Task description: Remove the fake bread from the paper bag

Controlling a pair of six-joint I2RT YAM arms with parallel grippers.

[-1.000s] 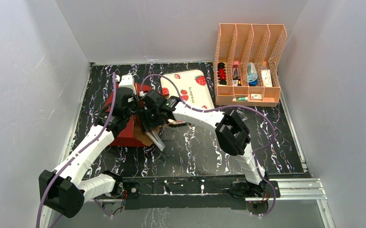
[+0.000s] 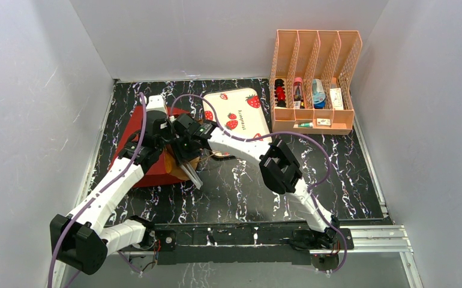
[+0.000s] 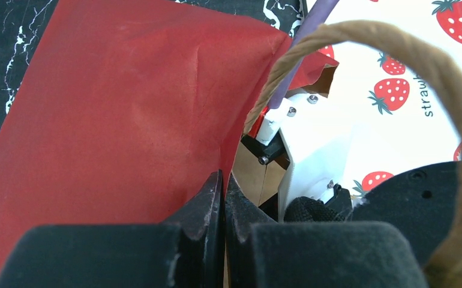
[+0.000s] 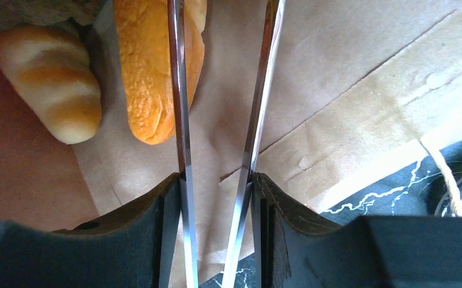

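A red paper bag (image 2: pixel 153 179) lies at the left, both arms over it. In the left wrist view my left gripper is shut at the edge of the bag's red side (image 3: pixel 114 108), beside a twisted handle (image 3: pixel 396 42). The right wrist view looks into the bag: an orange loaf (image 4: pixel 144 84) lies under one arm of the metal tongs held in my right gripper, which is part open, and a braided roll (image 4: pixel 57 84) lies to the left. Whether the loaf is between the tongs' arms is unclear; it appears mostly left of the gap.
A strawberry tray (image 2: pixel 240 105) lies right of the bag. An orange divided organizer (image 2: pixel 312 126) stands at the back right. The table's right front is clear beside the right arm.
My right arm has shifted slightly left, toward the bag, since a second ago; the left arm has moved slightly left too.
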